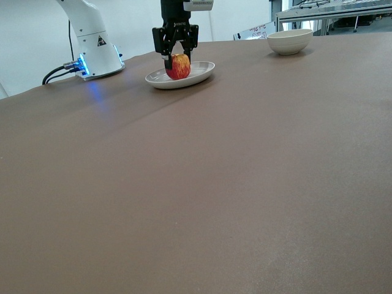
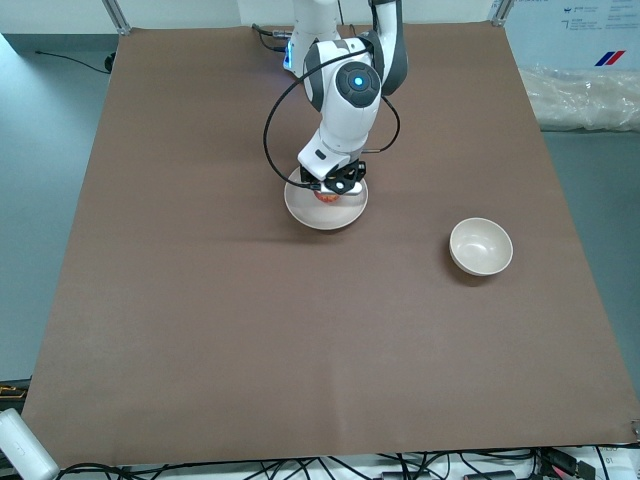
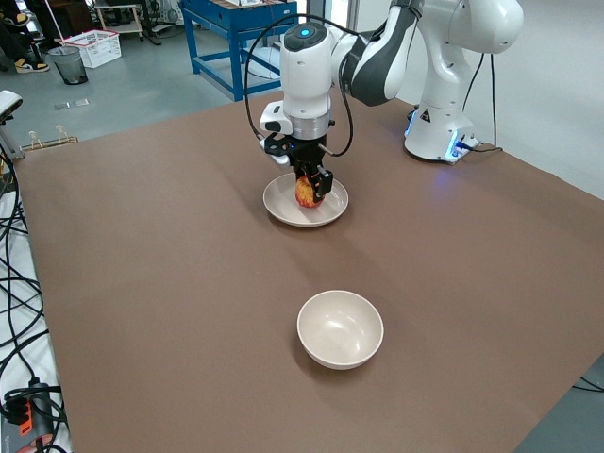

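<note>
A red-yellow apple [image 1: 178,69] sits on a white plate [image 1: 156,80], also seen under my arm in the left view [image 2: 305,212] and right view [image 3: 277,209]. My black gripper [image 1: 177,58] is down around the apple, its fingers at either side; whether they are closed on it is unclear. An empty white bowl [image 2: 481,247] stands apart from the plate, to the right in the left view and nearer the camera in the right view [image 3: 340,328].
The brown table [image 2: 300,350] is otherwise bare. Cables and equipment [image 3: 28,415] run along one edge, and my arm's base [image 3: 434,137] stands at another.
</note>
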